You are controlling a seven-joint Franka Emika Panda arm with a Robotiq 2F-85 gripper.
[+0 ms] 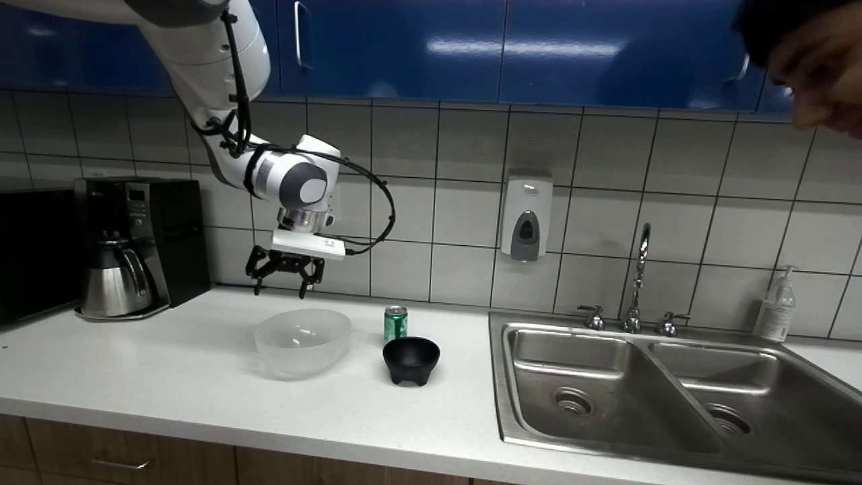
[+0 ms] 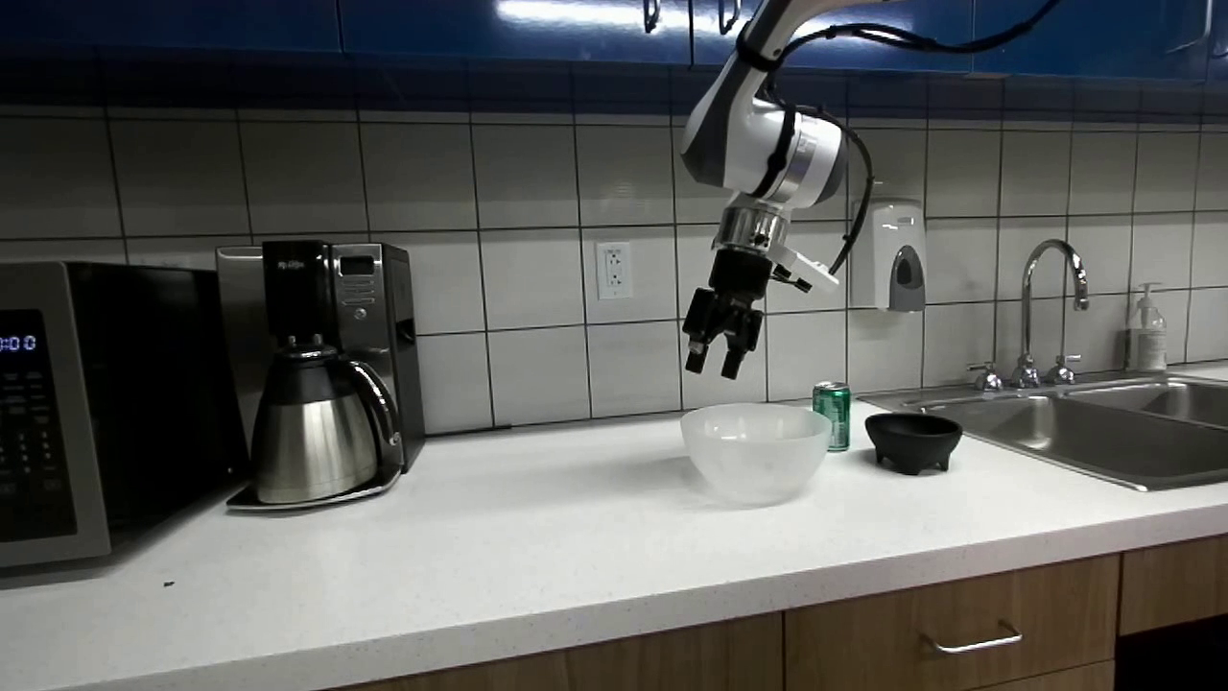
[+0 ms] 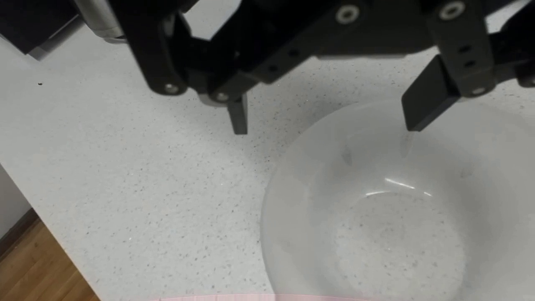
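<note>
My gripper (image 1: pixel 280 292) hangs open above the counter, its fingertips apart and nothing between them. Below it stands a frosted, see-through bowl (image 2: pixel 754 459), upright; the wrist view looks down into the bowl (image 3: pixel 396 241), which appears empty. A green can (image 1: pixel 395 322) stands upright just right of the bowl. Beside the can, nearer the front edge, sits a small black footed bowl (image 1: pixel 411 360). From the other side, the can (image 2: pixel 832 416) and the black bowl (image 2: pixel 912 441) show clear of my gripper (image 2: pixel 714 364).
A coffee maker with a steel carafe (image 2: pixel 317 426) and a microwave (image 2: pixel 69 403) occupy the left. At right lies a double sink (image 1: pixel 594 380) with a faucet (image 1: pixel 638 283). A person's face (image 1: pixel 832 77) leans in at upper right. The counter's front left is clear.
</note>
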